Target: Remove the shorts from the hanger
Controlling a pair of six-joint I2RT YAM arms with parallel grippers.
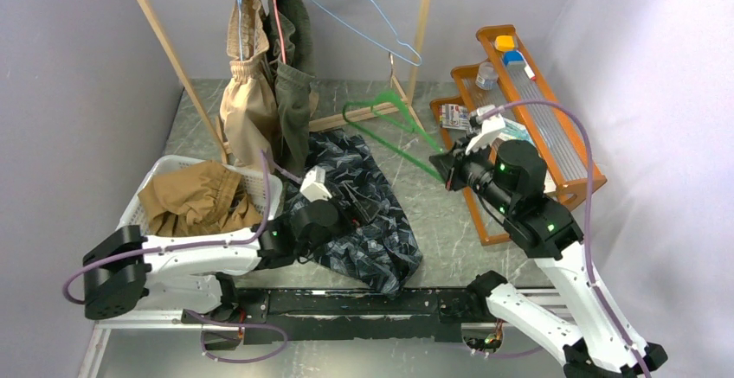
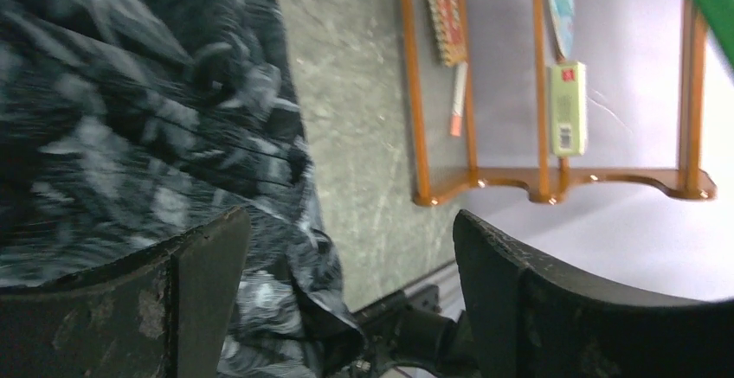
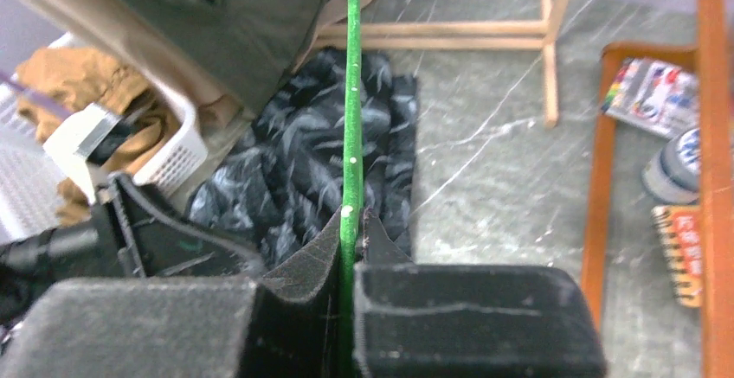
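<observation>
A green hanger [image 1: 394, 144] is held up, empty, by my right gripper [image 1: 450, 170], shut on it; in the right wrist view its green bar [image 3: 351, 136] runs between the fingers. Dark patterned shorts [image 1: 363, 240] lie on the floor, also filling the left of the left wrist view [image 2: 147, 136]. My left gripper [image 1: 350, 205] is above them, open, with nothing between its fingers.
Tan and olive garments [image 1: 247, 110] hang on a wooden rack, beside an empty blue hanger [image 1: 381, 41]. A white basket [image 1: 138, 214] with brown cloth stands at left. A wooden shelf [image 1: 567, 183] with small items is at right.
</observation>
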